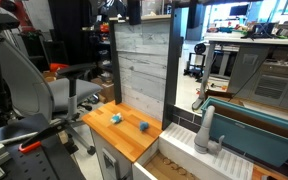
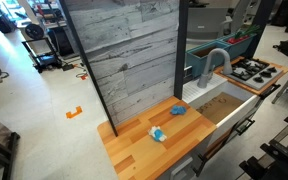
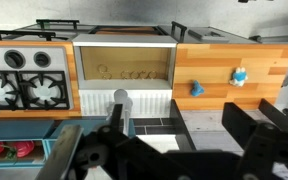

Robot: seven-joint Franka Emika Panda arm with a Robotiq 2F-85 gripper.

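Observation:
A small blue object [image 3: 196, 88] lies on the wooden counter [image 3: 264, 52], beside the open white-walled sink. Farther along the same counter sits a light blue and white object [image 3: 239, 76]. In exterior view 2 the blue object [image 2: 178, 111] and the blue-and-white one [image 2: 157, 133] rest apart on the wood, with nothing touching them. My gripper looks down on the toy kitchen from above, its two dark fingers spread wide. It is open, and nothing shows between them. Part of the dark arm hangs at the top edge of exterior view 1.
The grey tap [image 3: 121, 97] stands by the sink basin [image 3: 124, 62]. A stovetop [image 3: 26, 77] lies beyond the sink. A teal bin [image 1: 249, 128] with red items stands behind. The grey plank wall [image 1: 142, 65] rises behind the counter. Bare wood surrounds both small objects.

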